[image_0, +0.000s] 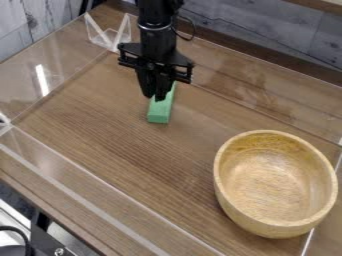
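Observation:
A black robot gripper (155, 74) hangs from the top of the view over a green block (160, 108) lying on the wooden table, its fingertips near the block's upper end. Whether the fingers are open or shut cannot be made out, and part of the block is behind them.
A large pale wooden bowl (274, 185) fills the lower right of the table. The left and lower middle of the tabletop are bare. A grey wall (267, 35) runs along the back, and clear plastic pieces show at the left edge and top left.

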